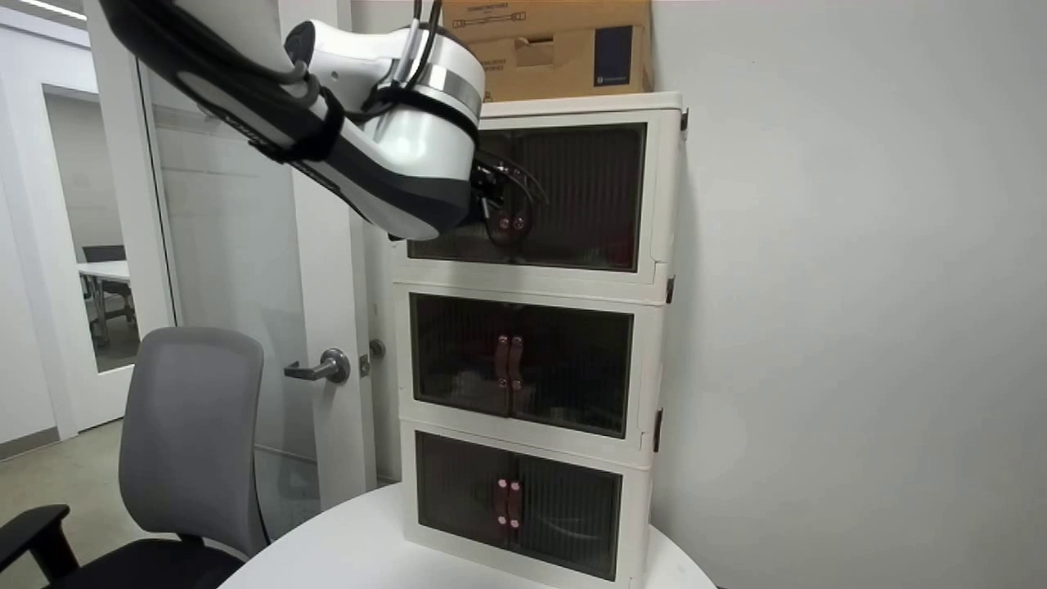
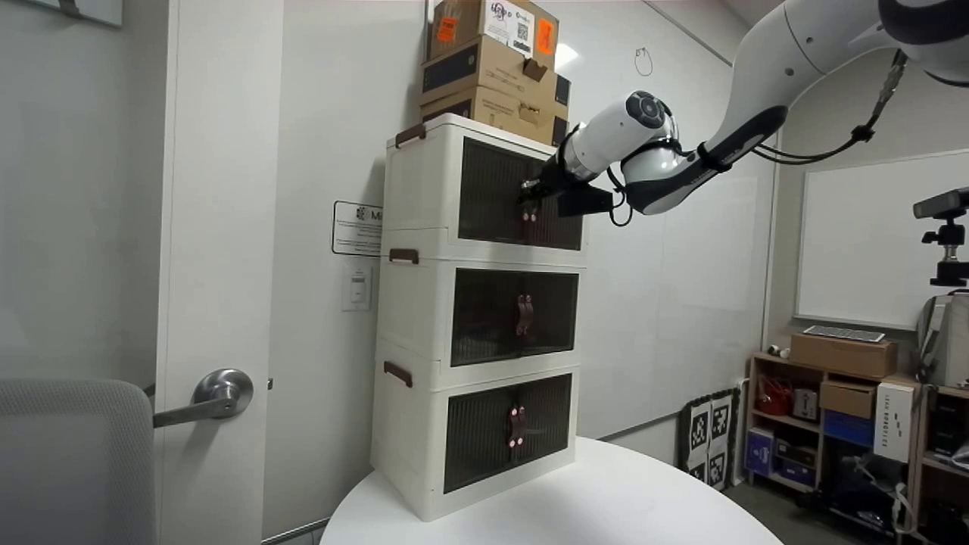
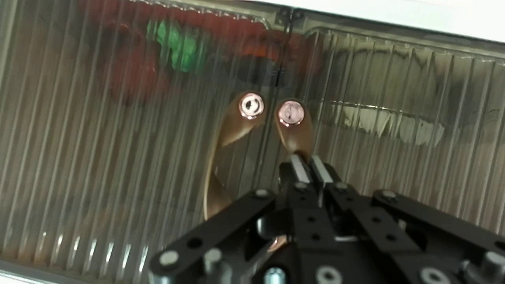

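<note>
A white three-tier cabinet (image 1: 535, 281) with dark ribbed double doors stands on a round table. All its doors are closed. At the top tier, my gripper is in front of the two brown strap handles, its fingers shut close together. In the wrist view, the right strap (image 3: 296, 135) runs down behind the fingertips; whether any of it lies between them is hidden. The left strap (image 3: 211, 172) bows free, clear of the fingers. Exterior view 2 has the gripper (image 2: 528, 189) close against the top doors (image 2: 495, 186).
Cardboard boxes (image 2: 490, 77) are stacked on the cabinet. A grey chair (image 1: 191, 432) and a door with a lever handle (image 1: 319, 367) are at the left in exterior view 1. Bare round table (image 2: 636, 490) surrounds the cabinet's base. Red and green items show dimly through the top doors.
</note>
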